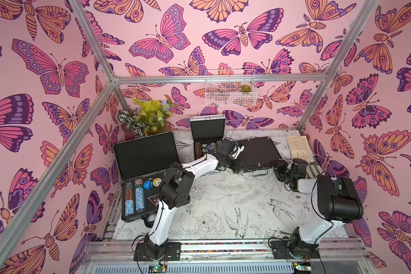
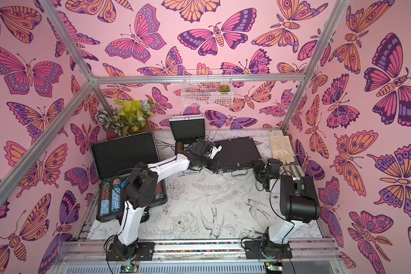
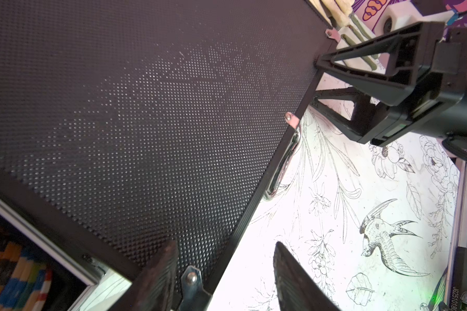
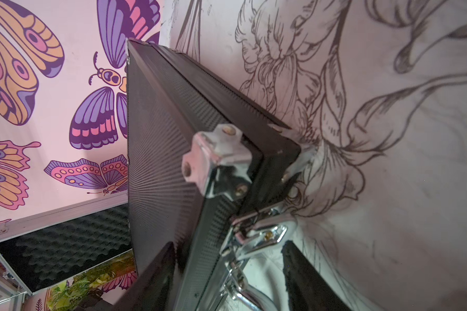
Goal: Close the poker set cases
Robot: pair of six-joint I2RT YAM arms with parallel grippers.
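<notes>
A black poker case [image 1: 258,153] lies closed at the back right, latches and handle toward the front. My left gripper hovers at its front left corner, fingers apart, a metal corner guard between or just beyond them. My right gripper is at the case's front right, fingers apart around the edge near a chrome latch [image 4: 264,233]; contact is unclear. A small case [image 2: 187,127] stands open at the back, partly behind my left gripper. A large case [image 1: 146,155] with chips lies open at the left.
A plant [image 1: 150,114] stands at the back left, a wire basket [image 1: 230,98] hangs on the back wall, and beige gloves [image 2: 280,148] lie at the right. The middle foreground of the table is clear.
</notes>
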